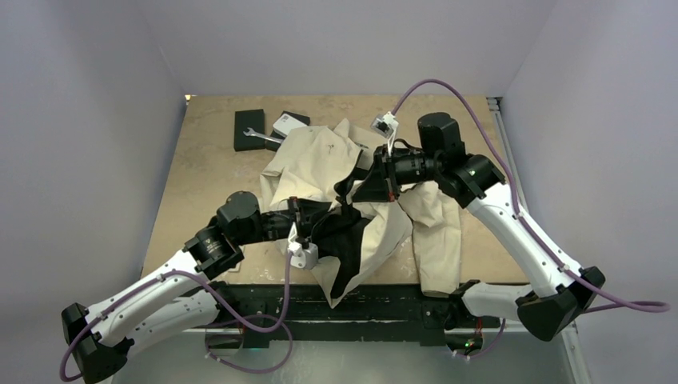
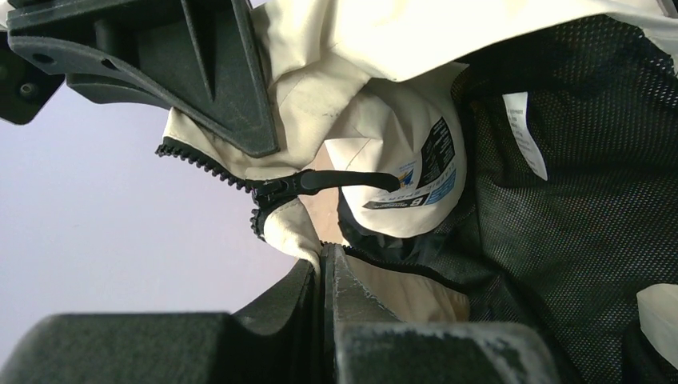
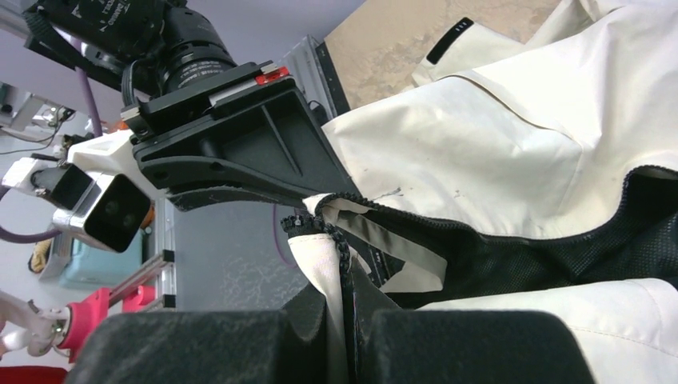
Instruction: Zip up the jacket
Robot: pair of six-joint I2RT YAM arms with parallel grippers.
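Note:
A cream jacket (image 1: 312,152) with black mesh lining lies in folds mid-table, both grippers at its zip. In the left wrist view the zipper slider (image 2: 272,190) sits on the teeth, its black pull (image 2: 352,180) sticking out sideways; below it a strip of cream fabric runs into my left gripper, which is shut on it. In the right wrist view my right gripper is shut on the upright cream zipper edge (image 3: 320,264) with black teeth. In the top view my left gripper sits lower and left of the right one.
A dark box (image 1: 249,142), a wrench (image 1: 260,135) and a white card-like box (image 1: 289,123) lie at the back left. The table (image 1: 192,176) is otherwise bare along the left. Purple cables loop from both arms.

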